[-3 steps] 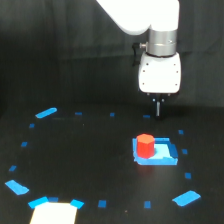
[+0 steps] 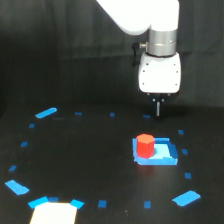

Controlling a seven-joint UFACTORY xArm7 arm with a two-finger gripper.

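Note:
A red block [image 2: 146, 146] with a faceted, rounded outline sits in the left part of a small light-blue tray [image 2: 166, 161]. Above and slightly to the right of it in the picture hangs my gripper [image 2: 157, 106], apart from both block and tray. Its fingers appear as a thin dark shape below the white hand. At this size I cannot make out whether they are parted, and no object shows at their tips. The block hides part of the tray's inside.
Blue tape strips lie on the dark surface, among them one at the left [image 2: 46, 113] and one at the lower right [image 2: 186, 198]. Several small blue squares are scattered around. A pale object [image 2: 53, 213] stands at the bottom left edge. Much of the surface left of the tray is clear.

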